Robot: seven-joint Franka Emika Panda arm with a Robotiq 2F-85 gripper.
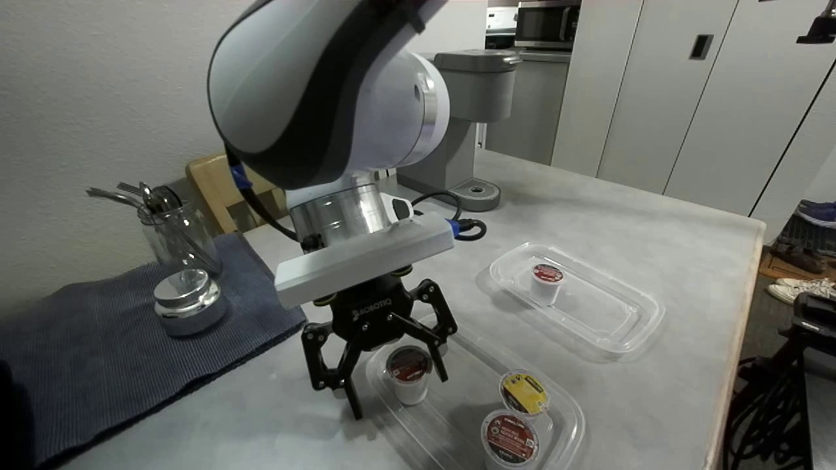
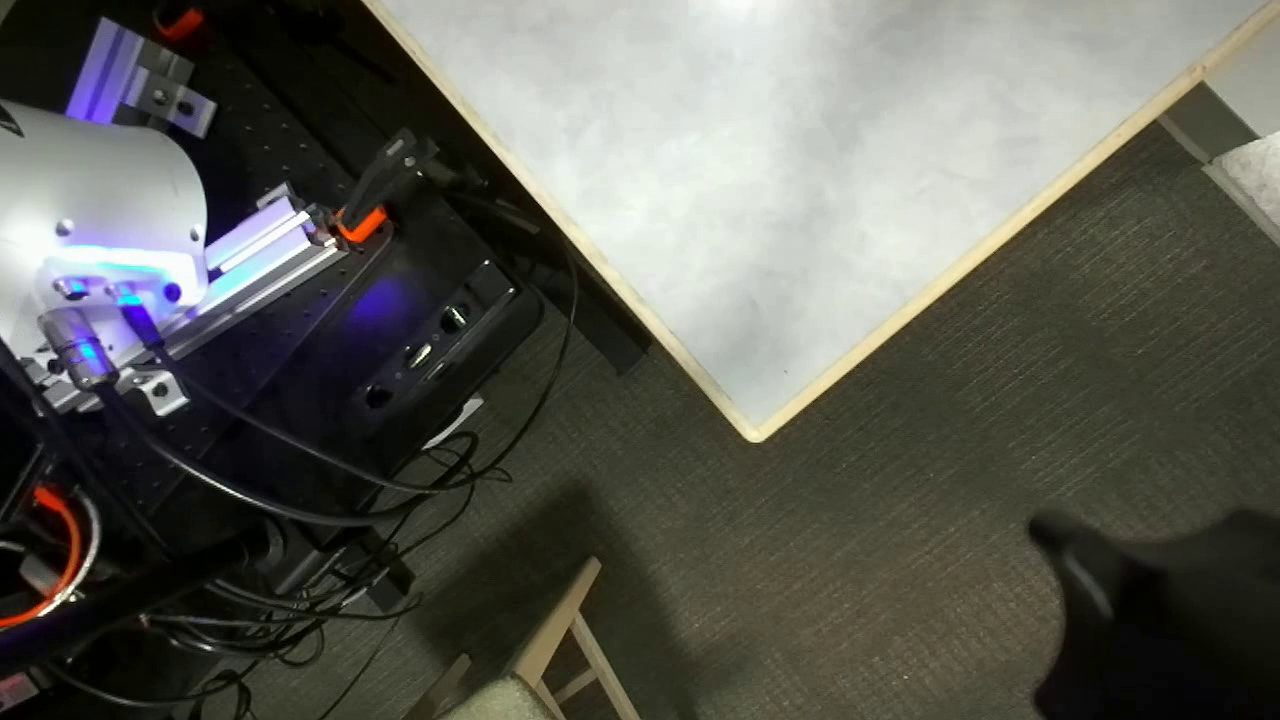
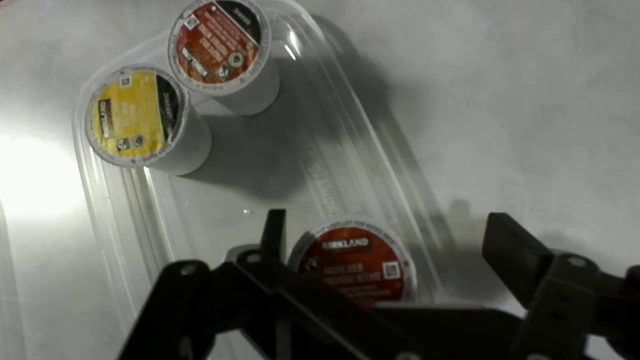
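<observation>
My gripper [image 1: 398, 395] is open, its fingers spread on either side of a red-topped coffee pod [image 1: 409, 375]. In the wrist view that same pod [image 3: 360, 261] shows between the two fingertips, partly covered by the gripper's linkage; nothing is clamped. It stands upright at the far-left end of a clear plastic lid-like tray [image 1: 462, 395]. At that tray's other end stand a yellow-topped pod [image 3: 135, 117] and another red-topped pod [image 3: 219, 48], side by side. A second clear tray [image 1: 595, 333], farther back, carries one red-topped pod [image 1: 546, 283].
Left of the arm, a blue cloth [image 1: 102, 344] bears a silver-lidded jar [image 1: 189, 304] and a glass jar of cutlery [image 1: 180, 239]. A grey coffee maker [image 1: 474, 86] stands at the back. The table's right side is clear.
</observation>
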